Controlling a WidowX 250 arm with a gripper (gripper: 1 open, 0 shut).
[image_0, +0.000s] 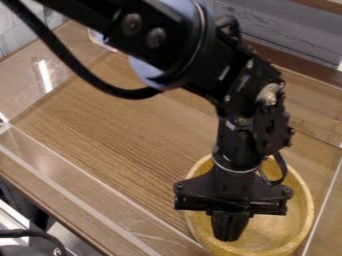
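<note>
A yellow bowl (287, 235) sits at the lower right of the wooden tray. The black arm comes down from the top left, and its gripper (227, 225) is lowered inside the bowl, fingertips near the bowl's bottom. The fingers look shut, and nothing shows between them. The gripper body hides much of the bowl's middle and back.
The wooden surface (107, 130) left of the bowl is clear. A raised wooden edge runs along the back. Clear plastic strips border the tray at the left and front, with dark hardware at the lower left corner.
</note>
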